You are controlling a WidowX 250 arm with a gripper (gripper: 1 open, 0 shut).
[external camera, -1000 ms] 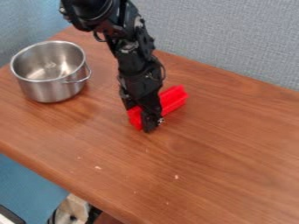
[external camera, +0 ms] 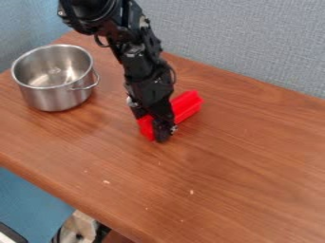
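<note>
My black gripper reaches down from the top of the view onto a red object lying on the wooden table, with its fingers low around it and shut on it. The red object looks elongated; the gripper hides part of it. To the left stands a steel pot with a wire handle.
The table's front edge runs diagonally at the lower left, and a grey wall stands behind. The right and front of the tabletop are clear.
</note>
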